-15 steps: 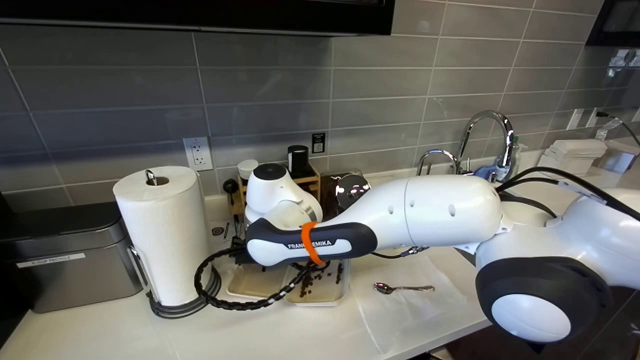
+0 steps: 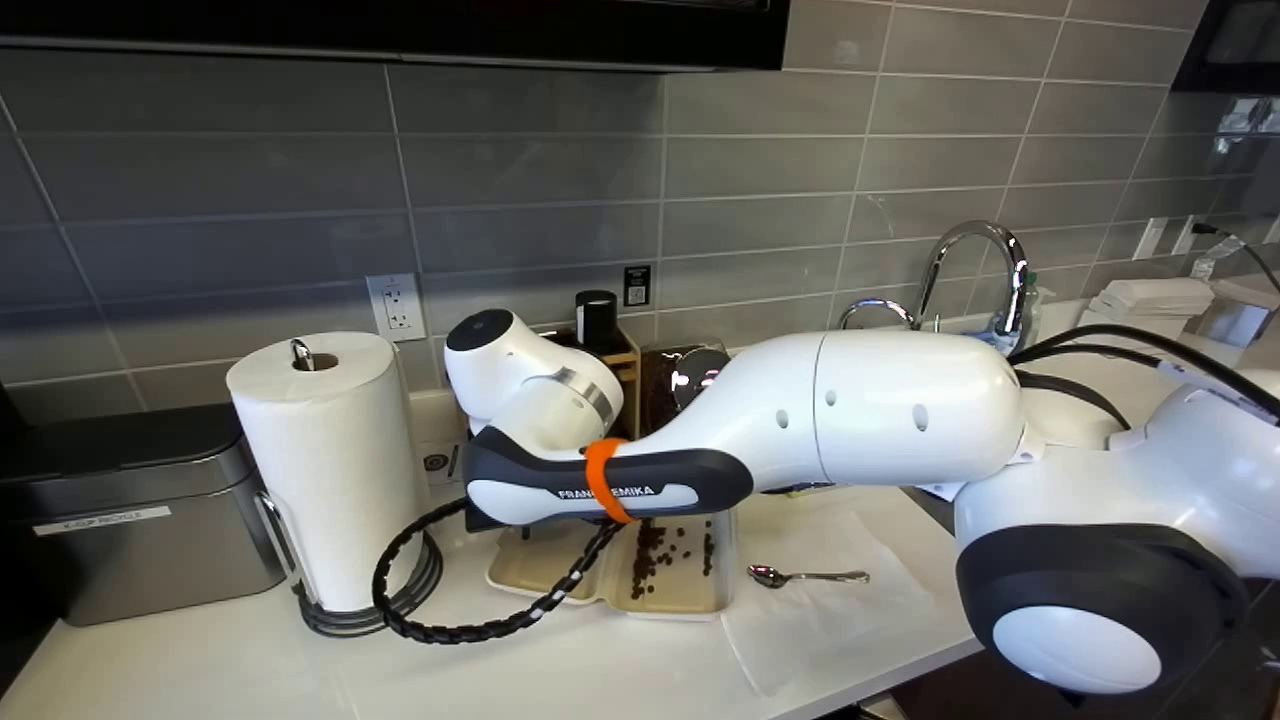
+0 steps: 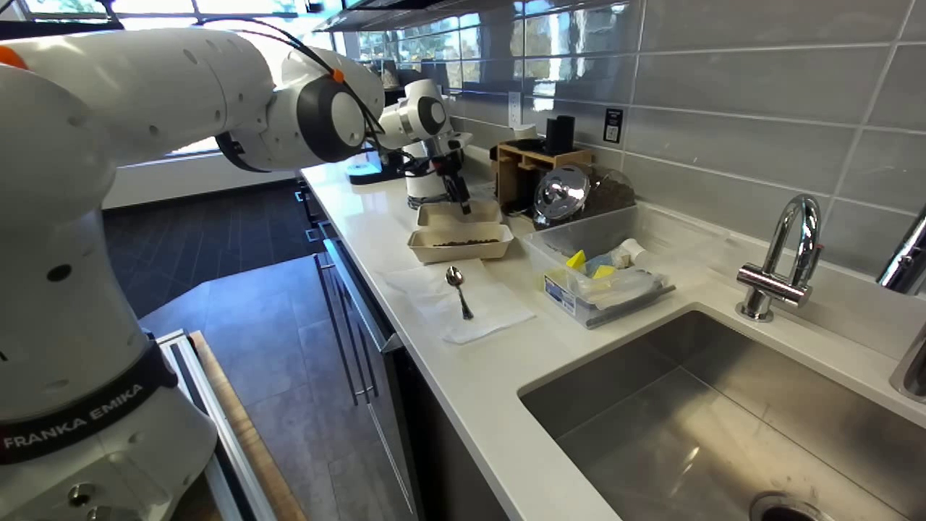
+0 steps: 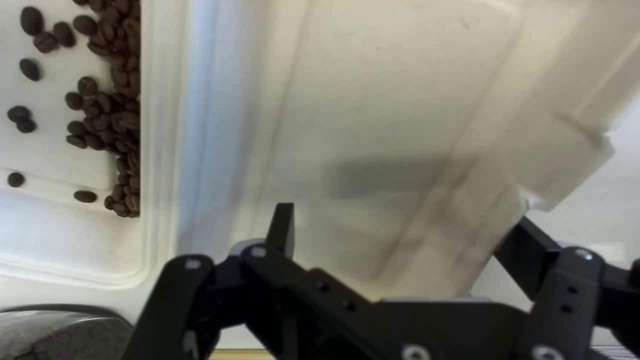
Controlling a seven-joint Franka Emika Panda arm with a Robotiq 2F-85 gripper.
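A pale takeout container (image 3: 460,252) lies open on the counter. Its bean-holding half has dark coffee beans (image 4: 124,117) heaped along one side, with several scattered loose. The container's other half, the lid (image 4: 384,108), is empty. My gripper is over the lid half, fingers wide apart; the right fingertip (image 4: 523,246) appears against or very near the lid's creased outer edge, though contact is unclear. Nothing looks clamped between the fingers. In exterior view 2 the gripper (image 3: 460,195) points down at the lid; in exterior view 1 the arm hides it.
A spoon (image 2: 810,577) rests on thin white paper (image 3: 486,323) beside the container. The paper towel roll (image 2: 324,480) stands on the other side. A clear bin (image 3: 568,286), wooden rack (image 3: 547,159) and sink (image 3: 694,417) occupy the rest; the counter's front is clear.
In exterior view 1, the hand end of the arm has shifted left and slightly up. The container has slid a little to the right, and the paper's left edge has shifted. The spoon is unmoved.
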